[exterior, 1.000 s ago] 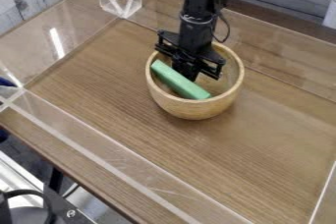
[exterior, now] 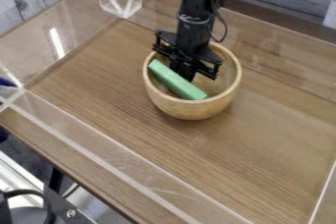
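A round wooden bowl [exterior: 210,105] stands on the wooden table, holding a green bar-shaped object [exterior: 175,82] that lies slanted in its left half. The black arm reaches down from the top, and its gripper [exterior: 186,63] is low over the back part of the bowl, at the upper end of the green object. The fingers are dark and overlap the bowl's inside, so whether they touch the green object or have anything between them is unclear.
A clear angular container or holder [exterior: 120,0] is at the back left. The wooden table [exterior: 92,100] is bare around the bowl. Dark cables or hardware show at the lower left corner.
The bowl has shifted slightly to the left with the green object in it, and the gripper has moved very slightly left too.
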